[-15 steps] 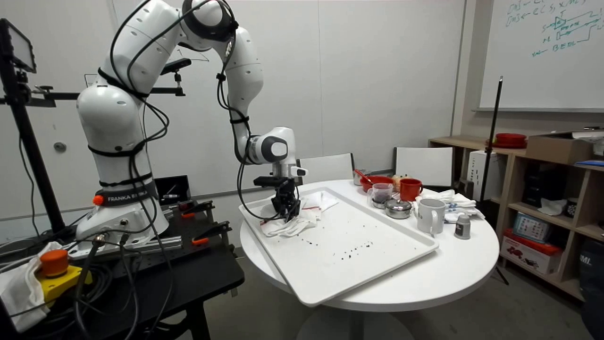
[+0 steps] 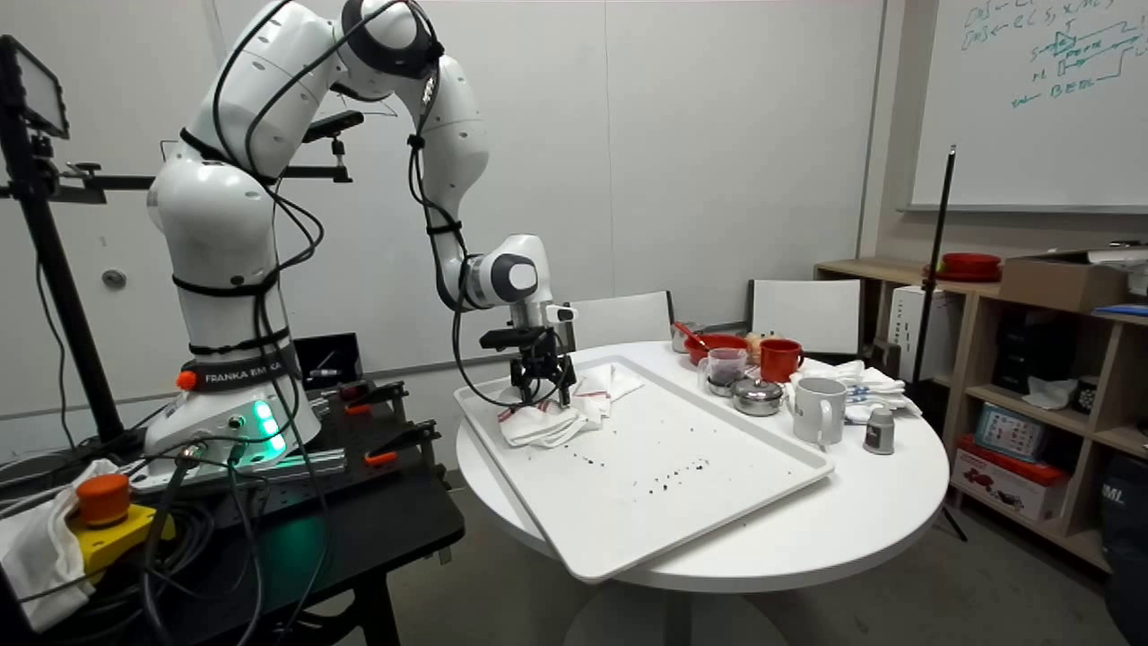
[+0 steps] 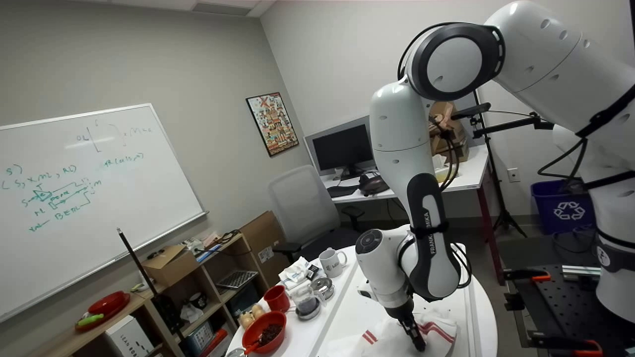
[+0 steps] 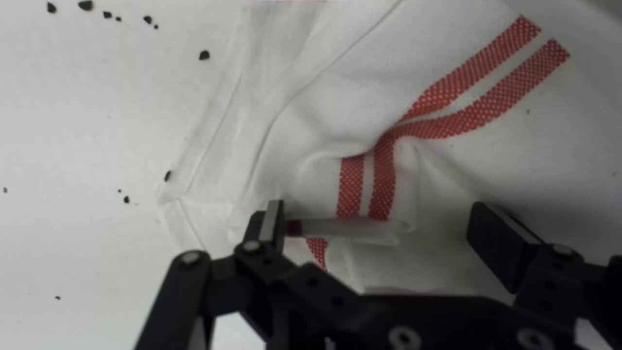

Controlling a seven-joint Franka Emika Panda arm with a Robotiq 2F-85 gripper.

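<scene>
A white cloth with red stripes [image 4: 466, 81] lies crumpled at the far-left end of the white tray [image 2: 656, 538]. Directly over the cloth is my gripper, its fingers spread wide in the wrist view. Between them a raised fold of the striped cloth shows, and neither finger clamps it. In exterior view 1 the gripper [image 2: 543, 400] is low at the cloth [image 2: 543, 429]; whether the tips touch it cannot be told. Several dark crumbs [image 2: 673, 474] are scattered on the bare part of the tray, and some [image 4: 204, 55] lie beside the cloth.
Along the tray's far side stand a red bowl [image 2: 716, 346], a red mug [image 2: 780, 360], a metal container [image 2: 758, 397], a grey mug [image 2: 820, 410] and a small shaker [image 2: 879, 431]. Folded cloths [image 2: 861, 382] lie behind. The tray's middle and near end are free of large objects.
My gripper has risen slightly and shifted a little left in exterior view 1. The cloth beneath it looks a little more bunched, while the crumbs stay where they were.
</scene>
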